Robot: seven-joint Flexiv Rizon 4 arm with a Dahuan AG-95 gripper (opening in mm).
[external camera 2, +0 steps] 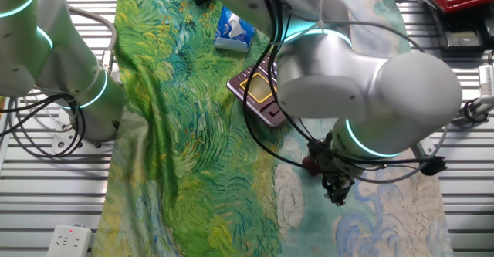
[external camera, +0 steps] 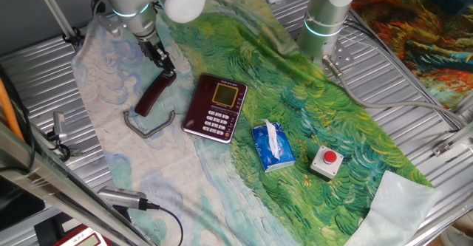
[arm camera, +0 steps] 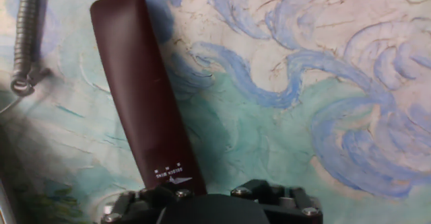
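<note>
A dark red telephone handset (external camera: pixel 153 94) lies on the painted cloth, left of the phone base (external camera: pixel 214 108) with its screen and keypad. The coiled cord (external camera: pixel 151 131) curls from near its lower end. My gripper (external camera: pixel 168 70) hovers at the handset's upper end. In the wrist view, the handset (arm camera: pixel 141 83) runs from upper left down to the gripper. Its near end passes beneath the left finger, so that end is partly hidden. The fingers stand apart, with no grasp visible. The arm covers most of the handset in exterior view 2.
Right of the phone base are a blue tissue pack (external camera: pixel 273 148) and a red button box (external camera: pixel 326 162). The arm's base (external camera: pixel 322 35) stands at the back. A silver device with a cable (external camera: pixel 124 197) lies at the front left. Bare cloth surrounds the handset's left side.
</note>
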